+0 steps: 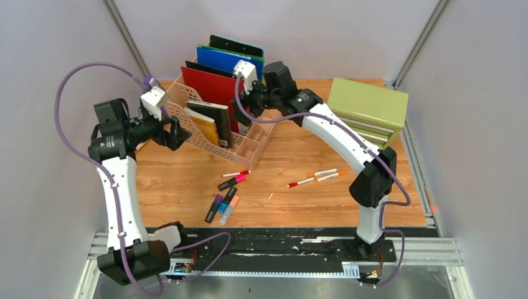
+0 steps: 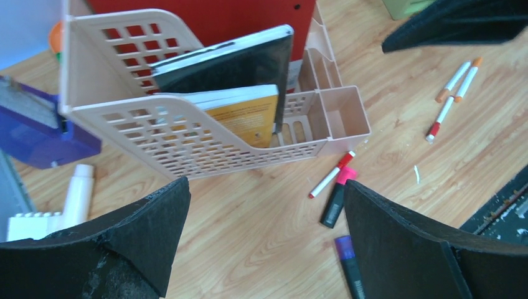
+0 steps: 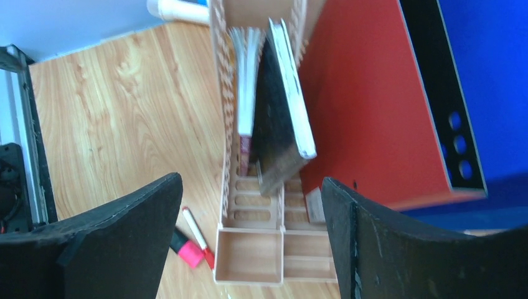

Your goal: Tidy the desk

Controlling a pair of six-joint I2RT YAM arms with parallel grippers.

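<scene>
A pink file organizer [image 1: 249,149] stands at back centre, holding red [image 3: 367,106], blue and black folders, a dark book [image 2: 224,65] and a yellow book [image 2: 246,121]. My left gripper [image 1: 177,132] hangs open at the organizer's left, with nothing between its fingers. My right gripper [image 1: 243,107] is above the books, fingers apart, holding nothing visible. Loose markers [image 1: 229,196] and thinner pens [image 1: 330,174] lie on the wooden desk [image 1: 292,205].
A green drawer unit [image 1: 367,103] stands at back right. A purple object [image 2: 43,131] and a white tube [image 2: 78,193] lie left of the organizer. The desk's front middle and right are mostly clear.
</scene>
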